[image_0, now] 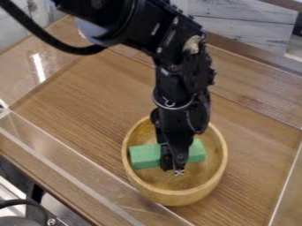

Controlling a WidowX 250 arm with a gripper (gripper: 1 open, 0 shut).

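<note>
A round yellow bowl (177,187) sits on the wooden table toward the lower middle. In it is a green block (147,156), lying crosswise. The black gripper (177,161) reaches down from above into the bowl, shut on the green block, whose middle it hides.
The wooden table (88,97) is clear to the left and right of the bowl. A clear plastic edge runs along the near left side, with a dark cable at the lower left. A pale marbled wall stands at the back.
</note>
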